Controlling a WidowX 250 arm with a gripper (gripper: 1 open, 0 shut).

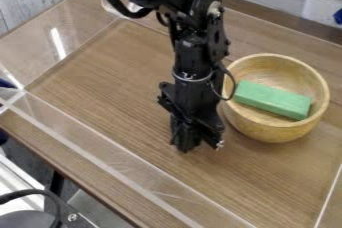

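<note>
The black gripper (pixel 187 132) points down at the wooden table (pixel 107 142), just left of a wooden bowl (pixel 262 122). It looks shut, and nothing shows between its fingers, though the dark tips are hard to make out. Inside the bowl lies a green block (pixel 271 99).
Bare table stretches to the left and in front of the gripper. A clear plastic object at the top left is partly behind the arm. A small blue object (pixel 337 16) is at the top right edge.
</note>
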